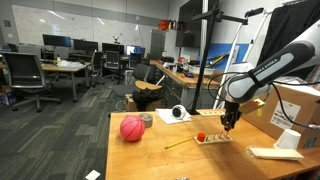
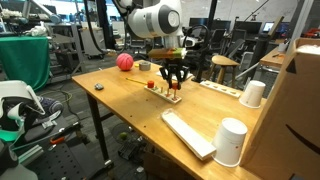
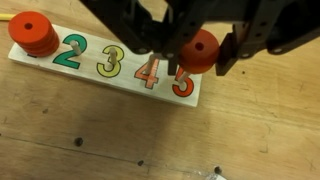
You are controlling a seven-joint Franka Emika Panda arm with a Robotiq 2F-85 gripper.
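A pale wooden number board (image 3: 128, 79) with upright pegs shows the printed numbers 2 to 5 in the wrist view. At its left end, red rings (image 3: 34, 33) are stacked over the first peg. My gripper is shut on a red ring (image 3: 199, 64), whose center hole faces the camera. The held ring appears over the board's right end, close to the 5; whether it touches a peg cannot be told. In exterior view 2 the gripper (image 2: 174, 76) hangs over the right part of the board (image 2: 164, 95).
A yellow stick (image 1: 180, 144) lies left of the board, with a red ball (image 1: 132, 128) beyond. On the other side are a long white block (image 2: 188, 135), a white cup (image 2: 230, 142) and a large cardboard box (image 2: 285, 110). Table space in front of the board is clear.
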